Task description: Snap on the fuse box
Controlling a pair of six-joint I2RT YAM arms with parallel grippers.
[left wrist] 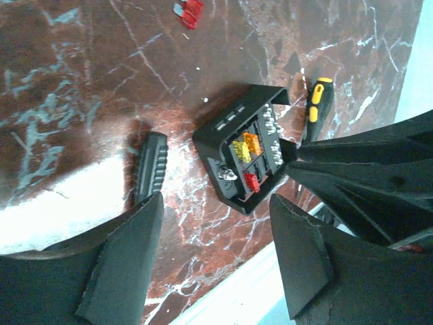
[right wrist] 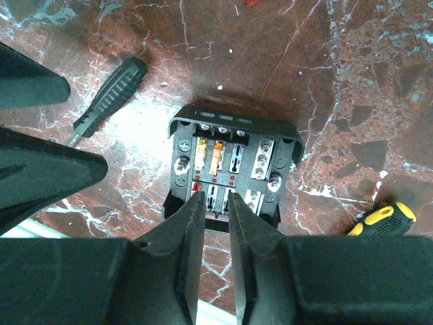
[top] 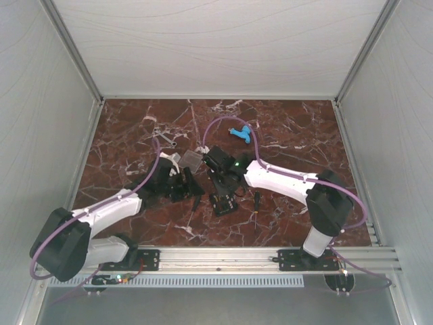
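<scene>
The black fuse box (top: 222, 206) (left wrist: 230, 162) (right wrist: 214, 162) lies on the marble table with yellow, orange and red fuses in it. My right gripper (top: 220, 184) is over it, shut, with nothing visible between its fingers; its tips overlap the box's lower part in the right wrist view. My left gripper (top: 185, 185) is left of the box, part open, with no object held between its fingers. Small red and clear pieces (left wrist: 190, 12) lie beyond the box in the left wrist view.
A dark screwdriver (left wrist: 151, 166) (right wrist: 111, 91) lies left of the box, a yellow-black one (left wrist: 318, 103) (right wrist: 380, 222) to its right. A clear lid (top: 191, 160), a wrench (top: 167, 138) and a blue tool (top: 242, 134) lie farther back.
</scene>
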